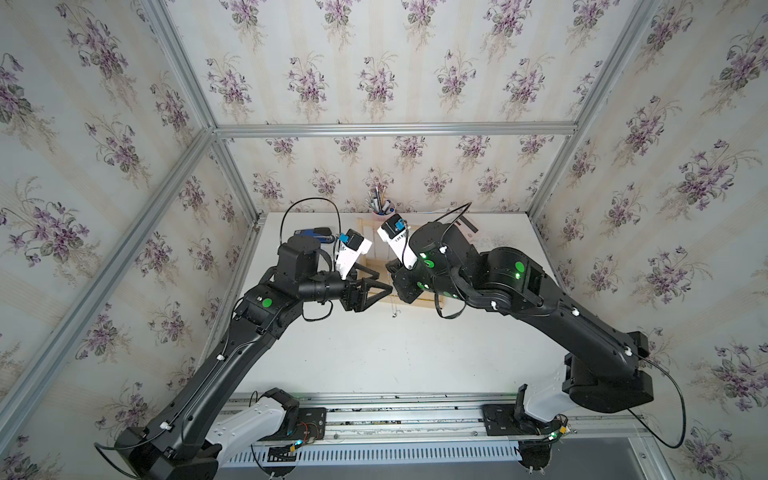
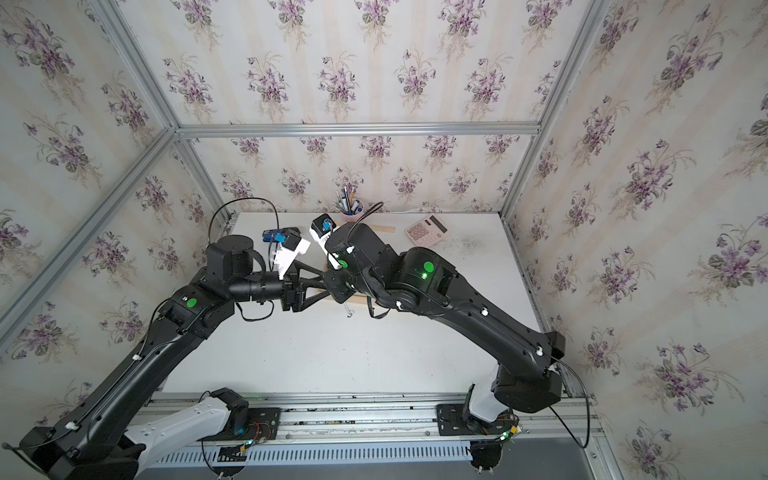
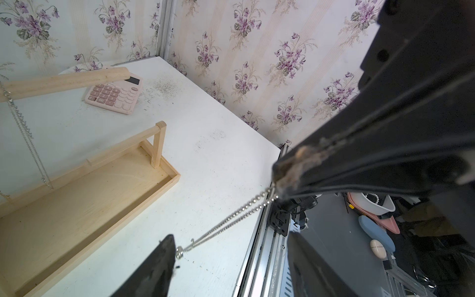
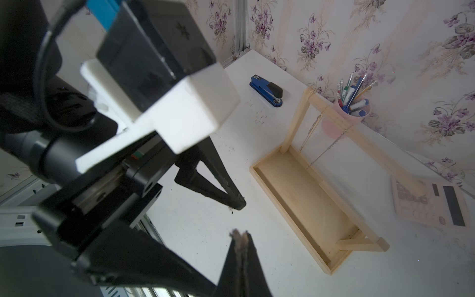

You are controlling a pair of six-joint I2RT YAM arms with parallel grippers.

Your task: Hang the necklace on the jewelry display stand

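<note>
My left gripper (image 1: 372, 288) faces my right gripper over the display stand, its fingers apart. A silver necklace (image 3: 232, 217) hangs slanting across the left wrist view, its upper end at the dark finger of the other arm; its lower end carries a small clasp or pendant. My right gripper is shut, with the chain apparently at its tips. The wooden stand (image 4: 301, 208) has a tray base and a raised bar (image 3: 74, 84), over which other chains (image 3: 27, 138) hang.
A pink calculator (image 3: 111, 96) lies at the back right of the table, a blue stapler (image 4: 265, 90) at the back left, beside a pen cup (image 4: 336, 126). The front of the table is clear.
</note>
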